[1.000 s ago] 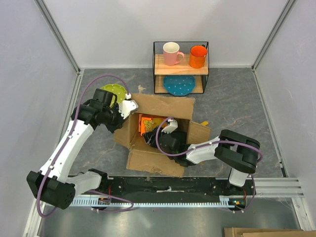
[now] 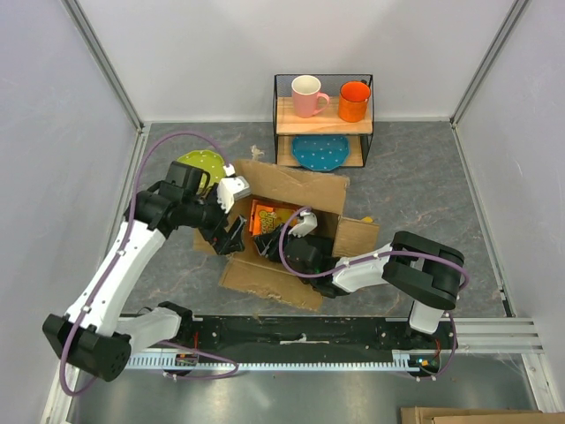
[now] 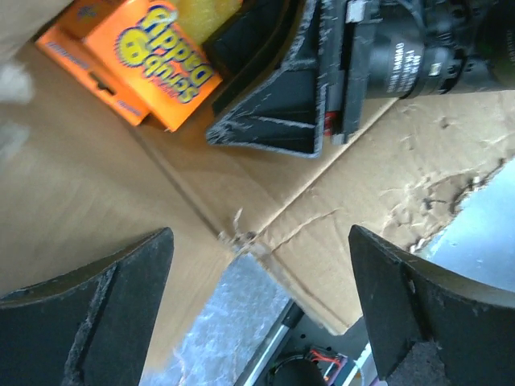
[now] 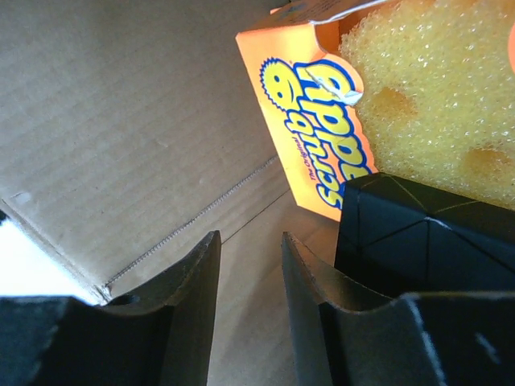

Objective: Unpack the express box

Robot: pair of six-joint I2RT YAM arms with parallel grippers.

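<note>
The open cardboard box [image 2: 282, 184] stands mid-table with its flaps spread. Inside it lies an orange Scrub Daddy package [image 2: 263, 217] with a yellow sponge [image 4: 434, 88] showing. My left gripper [image 2: 227, 240] is open at the box's left side, over the left flap; in the left wrist view its fingers [image 3: 100, 310] are wide apart, the box's front corner between and beyond them. My right gripper reaches down inside the box, beside the package. Its fingers [image 4: 189, 297] stand slightly apart with cardboard visible behind; whether they grip anything is unclear.
A black object [image 4: 426, 233] sits beside the sponge in the box. Behind stands a shelf [image 2: 322, 124] with a pink mug [image 2: 305, 95], an orange mug [image 2: 354, 101] and a blue plate [image 2: 320, 152]. A green plate [image 2: 203, 161] lies behind my left arm.
My left gripper has come toward the front and slightly right, and its fingers have spread. The box has turned slightly, its front flap shifting left. My right arm stays nearly still.
</note>
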